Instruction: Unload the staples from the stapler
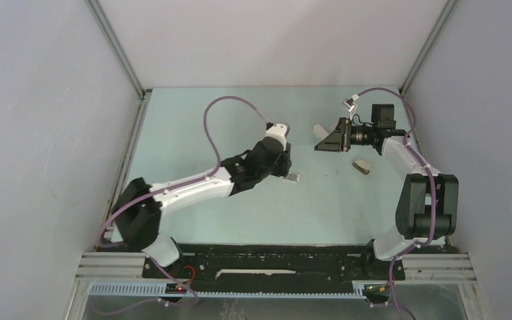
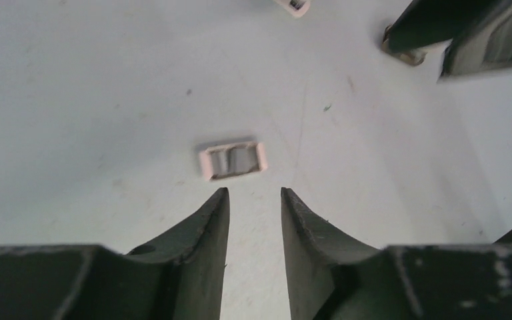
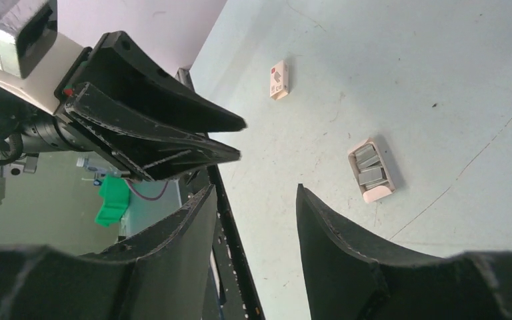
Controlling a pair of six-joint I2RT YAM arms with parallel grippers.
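Note:
A small pale tray with grey staple strips (image 3: 371,172) in it lies on the table, partly covered by my left gripper in the top view. My left gripper (image 1: 288,160) hangs above it, its fingers parted and empty in the left wrist view (image 2: 255,193). At the right, my right gripper (image 1: 320,144) points left, also open, with only bare table between its fingers in its own wrist view (image 3: 257,192). A pale elongated stapler (image 1: 320,132) is partly hidden by the right gripper.
A small brownish stapler (image 1: 362,166) sits to the right, below the right gripper in the top view. Another small pale box (image 3: 279,80) lies farther off in the right wrist view. The table's dark front edge (image 3: 230,240) runs along the left there. Back left table is clear.

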